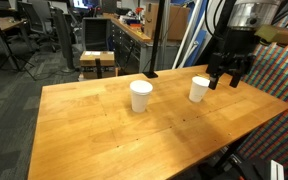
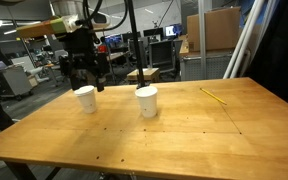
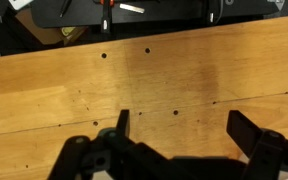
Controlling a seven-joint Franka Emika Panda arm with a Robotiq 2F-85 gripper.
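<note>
Two white cups stand upright on the wooden table. In exterior view 1 one cup [image 1: 141, 97] is near the middle of the tabletop, and the other cup [image 1: 198, 90] is farther right, close to the arm. Exterior view 2 shows a cup [image 2: 147, 103] near the centre and another cup [image 2: 86, 100] by the arm at left. My gripper [image 1: 224, 82] hangs above the table, pointing down, higher than the cups. Its fingers [image 3: 244, 128] are spread wide in the wrist view, with only bare wood between them. Neither cup can be made out clearly from the wrist.
A thin yellow stick [image 2: 214, 97], perhaps a pencil, lies on the table in exterior view 2. Much of the wooden table [image 1: 84, 125] is bare. Dark equipment and cables line the top edge of the wrist view. A dark post rises behind the table.
</note>
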